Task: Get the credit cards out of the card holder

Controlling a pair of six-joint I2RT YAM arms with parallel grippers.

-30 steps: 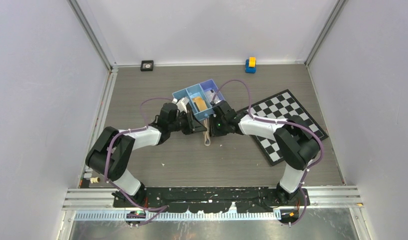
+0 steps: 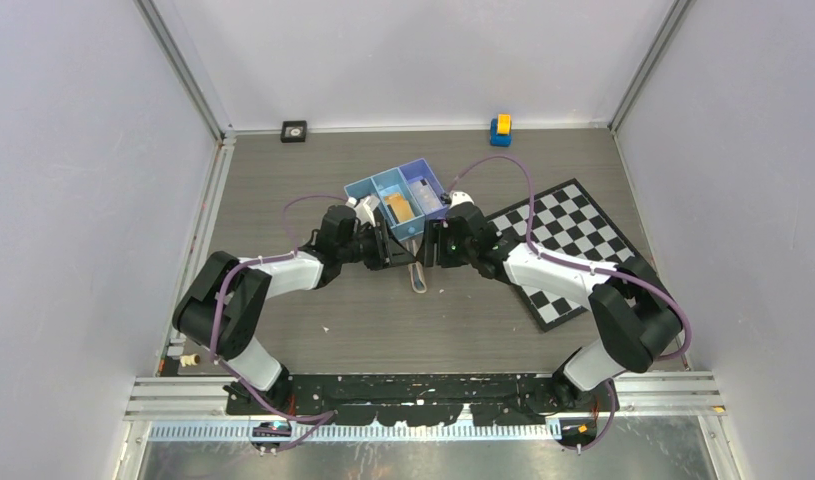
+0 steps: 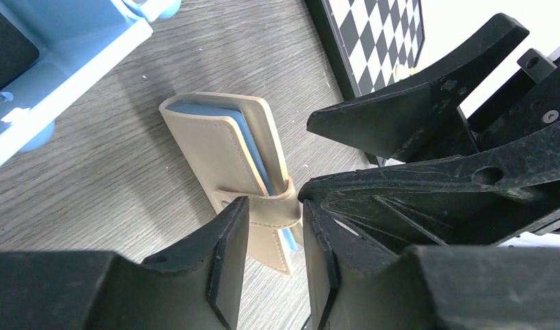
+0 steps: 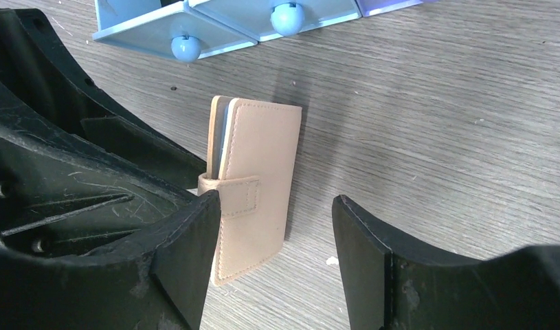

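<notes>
The beige card holder (image 3: 215,148) stands on its long edge on the table, slightly spread, with its strap (image 3: 280,210) fastened across it. A blue card (image 3: 248,141) shows inside, between the covers. My left gripper is around the strap with a finger at either side; whether both press on it, I cannot tell. My right gripper is open. In the right wrist view, the holder lies beyond its parted fingers, nearer the left one. From above, the two grippers face each other closely and partly hide the holder (image 2: 419,285).
Just behind the holder sits a blue and purple divided organizer (image 2: 360,189), close to both grippers. A checkered board (image 2: 573,245) lies to the right. Black box (image 2: 294,131) and blue-yellow toy (image 2: 500,130) stand at the back. The front table area is clear.
My right arm has drawn a little to the right. The holder's near end has shifted slightly right and looks wider. The left arm has barely moved.
</notes>
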